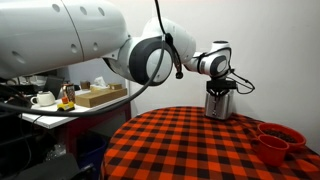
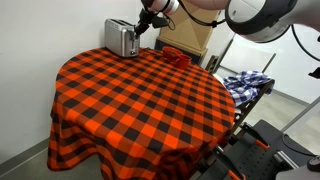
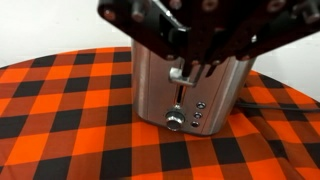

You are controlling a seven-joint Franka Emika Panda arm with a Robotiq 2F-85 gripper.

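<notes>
A silver toaster (image 3: 165, 98) stands on the checkered tablecloth at the far side of the table. Its front, with a dial (image 3: 175, 122), a vertical slot and small buttons, faces the wrist camera. My gripper is shut at the upper front of the toaster, by the lever (image 3: 181, 77) in that slot. Nothing clearly shows between its fingers, and whether they touch the lever cannot be told. From the side, the toaster (image 2: 122, 39) has the gripper (image 2: 141, 33) close against its front end. Dark gripper parts hide much of the toaster's top.
A red bowl (image 1: 286, 133) with dark contents and a red cup (image 1: 271, 150) sit at the table's right edge. The red-and-black tablecloth (image 1: 175, 145) is otherwise clear. A white side table (image 1: 65, 118) with a cardboard box (image 1: 97, 96) stands at the left.
</notes>
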